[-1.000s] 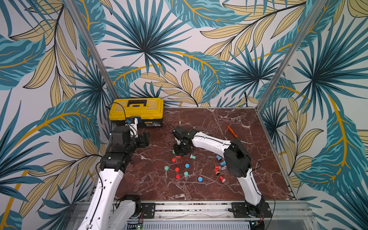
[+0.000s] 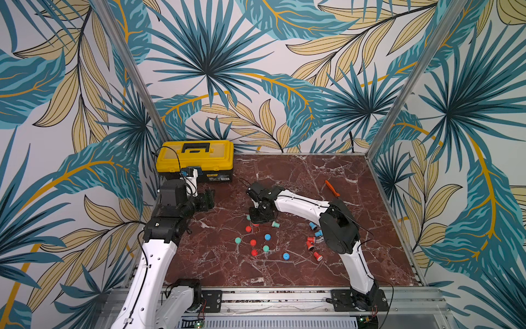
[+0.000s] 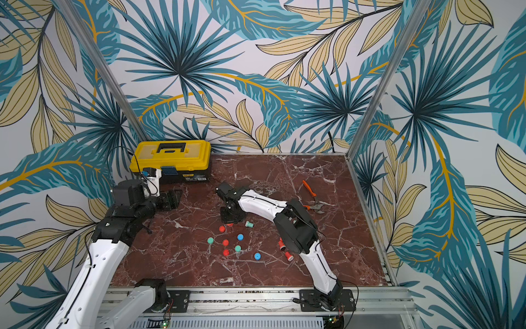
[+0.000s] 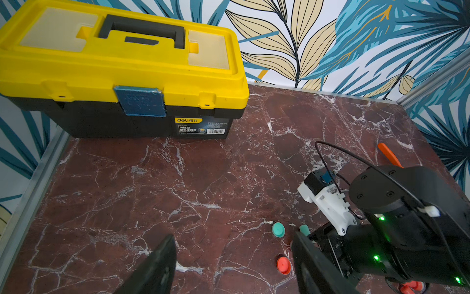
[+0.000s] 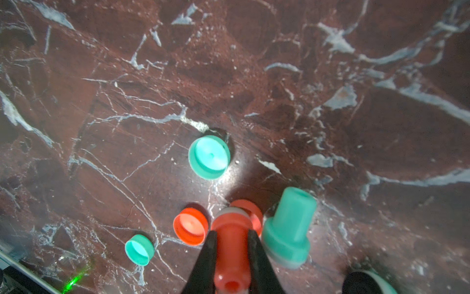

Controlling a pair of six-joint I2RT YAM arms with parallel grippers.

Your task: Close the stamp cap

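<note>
In the right wrist view my right gripper is shut on a red stamp (image 5: 231,245), its pale end over or against a red cap (image 5: 252,215). Whether stamp and cap are seated together cannot be told, as the stamp hides part of the cap. Another red cap (image 5: 190,226) lies open side up just left of it. Two teal caps (image 5: 209,156) rest farther out, the second cap (image 5: 139,250) at lower left. Beside the held stamp, on the right, is a teal stamp (image 5: 289,227). My left gripper hangs open and empty above bare table.
A yellow toolbox (image 2: 195,156) occupies the back left. Orange-handled pliers (image 2: 332,188) lie at right. Several loose red stamps (image 2: 310,244) lie near the right forearm. Blue caps (image 2: 286,256) are scattered toward the front. Table between the arms' grippers is clear.
The right arm and its gripper have shifted only very slightly. The left arm and the loose caps look unmoved.
</note>
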